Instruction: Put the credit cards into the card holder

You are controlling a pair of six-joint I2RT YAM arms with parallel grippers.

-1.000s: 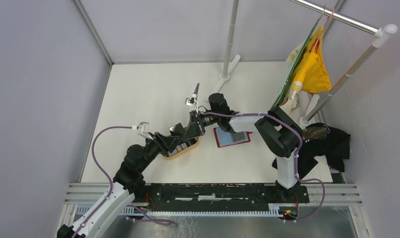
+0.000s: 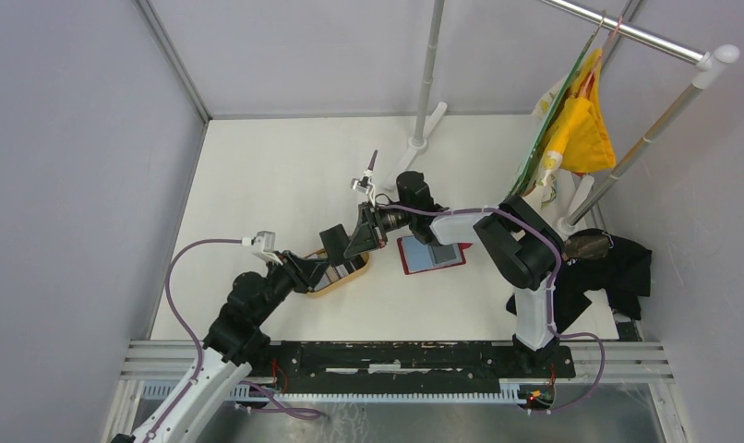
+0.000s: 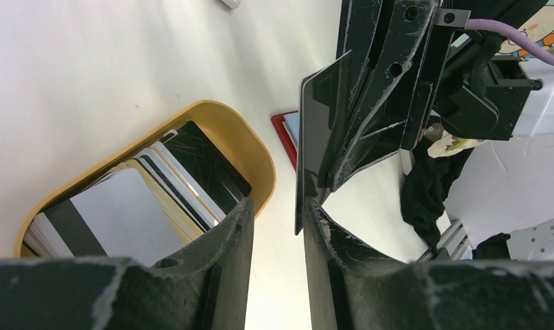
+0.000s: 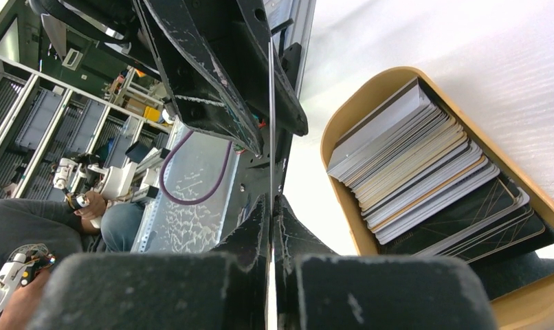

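A thin dark card [image 2: 333, 243] stands up over the cards' tan box [image 2: 326, 291], with my right gripper [image 2: 351, 253] shut on it. In the right wrist view the card [image 4: 272, 124] shows edge-on, running up from between the right fingers. My left gripper is open, its two fingers apart at the card's lower corner, close to the card [image 3: 319, 130]; contact cannot be told. Several cards [image 4: 415, 158] stand in a row in the tan box [image 4: 370, 86]. A red-edged blue holder [image 2: 411, 262] with a grey card [image 2: 447, 254] lies to the right.
A white stand foot [image 2: 416, 143] is behind the right arm. Yellow cloth [image 2: 581, 125] hangs from a rail, and black cloth [image 2: 618, 277] lies at far right. The table's left side is clear.
The right gripper moved slightly right, and more of the dark card shows between the two grippers. The left gripper shifted a little and now stands apart from the right one.
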